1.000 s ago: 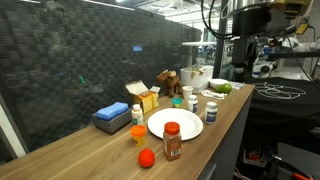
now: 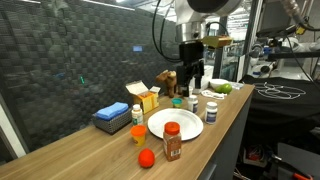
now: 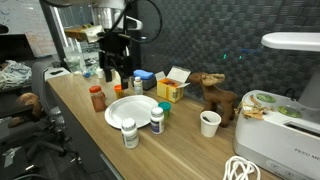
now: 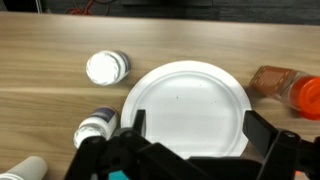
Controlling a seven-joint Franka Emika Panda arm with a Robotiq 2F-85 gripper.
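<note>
My gripper is open, with nothing between its fingers. In the wrist view its dark fingers (image 4: 261, 131) hang spread over the round white plate (image 4: 190, 95), which looks empty. In exterior view 1 the gripper (image 2: 201, 74) is well above the table, higher than the plate (image 2: 173, 122). A reddish-brown bottle (image 2: 172, 144) with an orange-red lid stands at the plate's near side. Two white-capped bottles, one white (image 3: 130, 134) and another bluish-labelled (image 3: 157, 121), stand on its other side.
Around the plate are an orange cup (image 2: 138, 136), a white bottle (image 2: 137, 116), a red ball (image 2: 146, 158), a small green cup (image 3: 164, 108), a yellow open box (image 3: 174, 88) and a blue cloth (image 2: 111, 111). A toy animal (image 3: 216, 94) and white mug (image 3: 210, 123) sit farther along. Bare wood lies at the left (image 2: 70, 155).
From the right, off the table's edge, my gripper has swung left until it is over the plate area. The objects on the table have not visibly moved.
</note>
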